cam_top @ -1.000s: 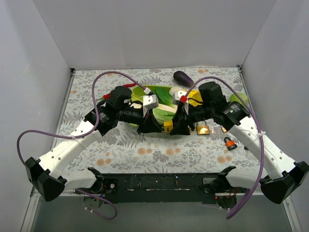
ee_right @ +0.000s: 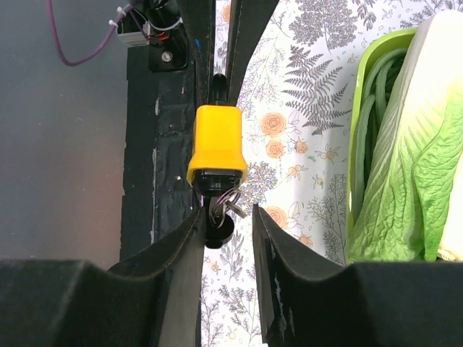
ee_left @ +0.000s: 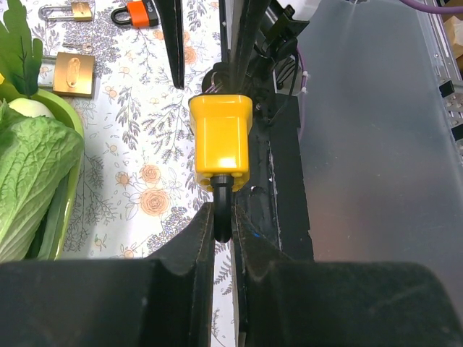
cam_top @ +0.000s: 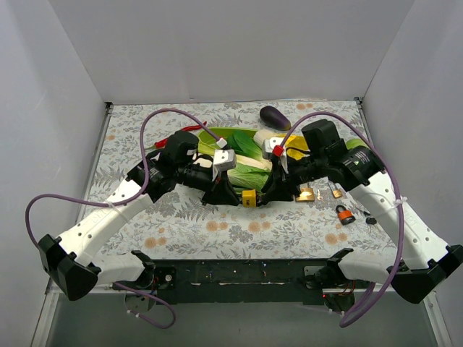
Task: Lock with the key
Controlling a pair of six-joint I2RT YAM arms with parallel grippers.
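Observation:
The yellow padlock [cam_top: 249,198] is held up in the air between my two grippers. My left gripper is shut on its black shackle [ee_left: 222,195]. In the right wrist view, the black-headed key [ee_right: 219,230], with a thin metal ring and a small metal tag [ee_right: 236,210], sits at the dark end of the padlock's yellow body [ee_right: 217,141]. How deep the key goes in is hidden. My right gripper is part open, its fingers spread on either side of the key head, with a gap on the right.
Beneath and behind lies a green basket [ee_right: 360,94] with cabbage [ee_left: 36,173] and other vegetables. A brass padlock [ee_left: 74,74] and an orange padlock [cam_top: 345,215] lie on the patterned table to the right. An eggplant [cam_top: 275,118] is at the back. The table's front stretch is clear.
Over the last second the right gripper has shifted slightly to the right, away from the left one. The yellow padlock has moved a little towards the front and left. The left arm has moved a little towards the front and left, and down.

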